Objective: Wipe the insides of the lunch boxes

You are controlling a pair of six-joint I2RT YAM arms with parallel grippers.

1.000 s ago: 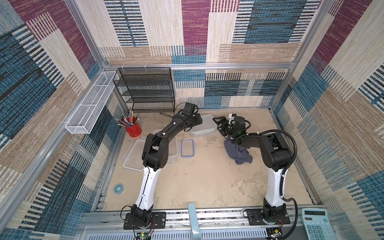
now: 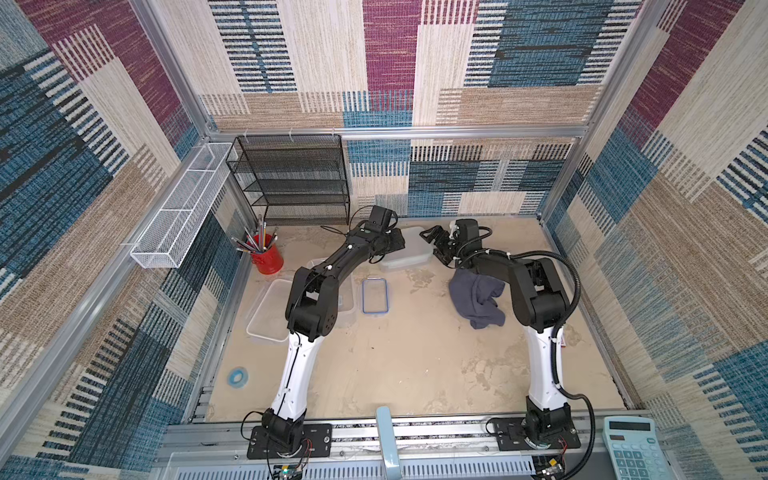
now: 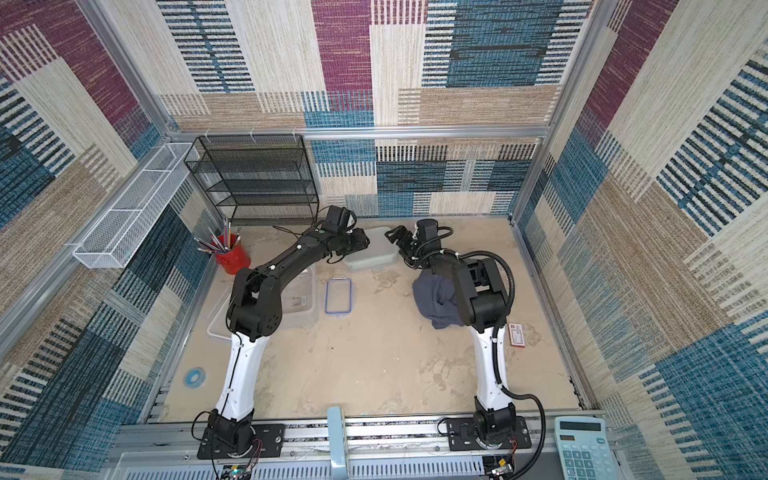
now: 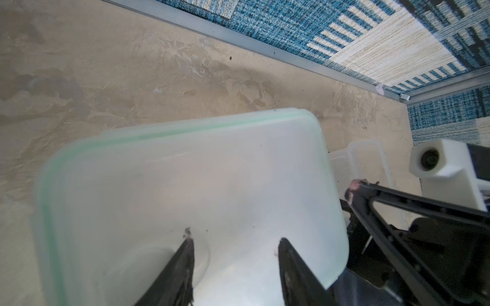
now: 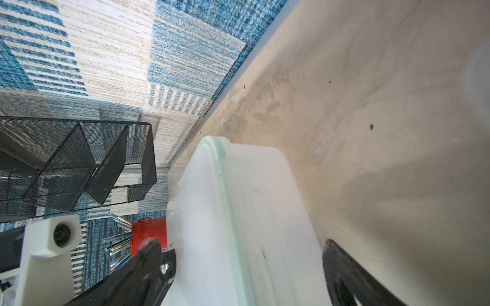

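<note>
A closed, frosted lunch box (image 2: 412, 254) with pale green edging sits at the back middle of the table. My left gripper hangs over its top, fingers apart with nothing between them. My right gripper is open around the box's near-right end, not shut on it. Two clear containers (image 2: 264, 324) stand at the left, partly behind my left arm. A blue-rimmed rectangle (image 2: 374, 310) lies in front of the box. A crumpled dark cloth (image 2: 477, 308) lies under my right arm.
A red cup of pens (image 2: 267, 261) and a black mesh rack (image 2: 288, 176) stand at the back left. A blue tape ring (image 2: 237, 377) lies front left. The front middle of the table is clear.
My right arm has moved left and a little back, bringing its gripper closer to the box. The box and my left arm look nearly the same.
</note>
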